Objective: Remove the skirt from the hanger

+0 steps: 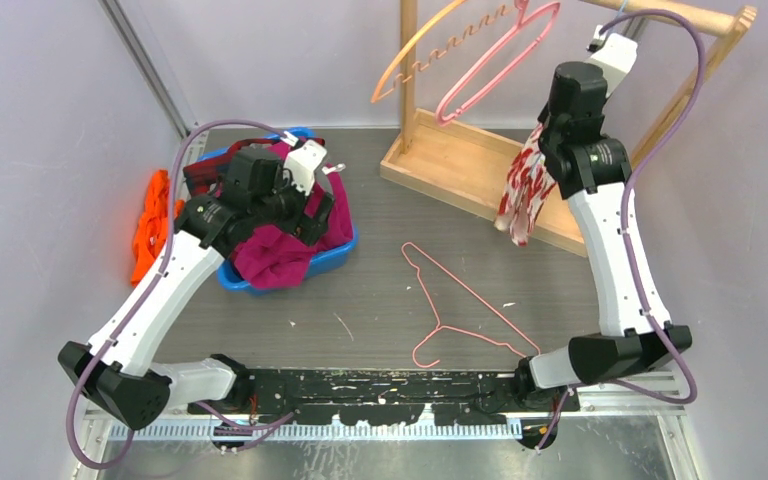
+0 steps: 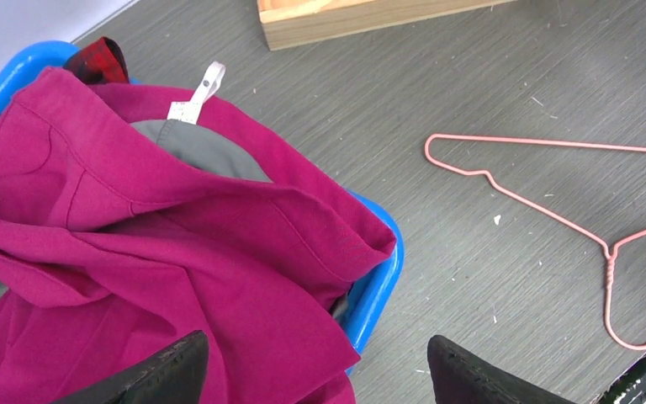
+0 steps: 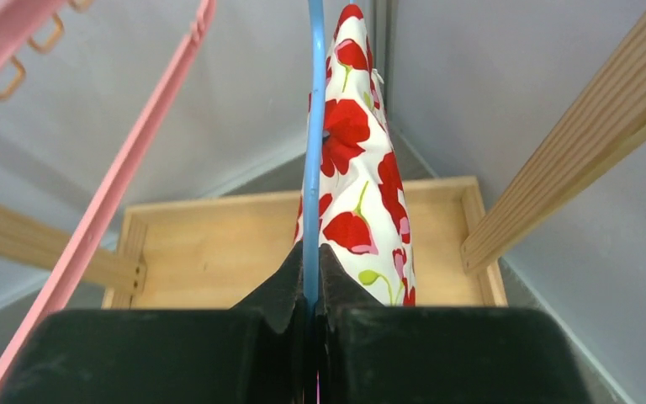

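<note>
The skirt, white with red flowers, hangs below my right gripper in the top view, its upper part hidden by the arm. A blue hanger runs up the middle of the right wrist view, and my right gripper is shut on it. Just behind the hanger is the skirt, still attached to the hanger. My left gripper stands open over the right side of a blue basket, with nothing held between its fingers.
Magenta cloth fills the basket. A pink wire hanger lies on the floor. On the wooden rack hang a pink hanger and an orange one, left of my right arm. Orange cloth lies beside the basket.
</note>
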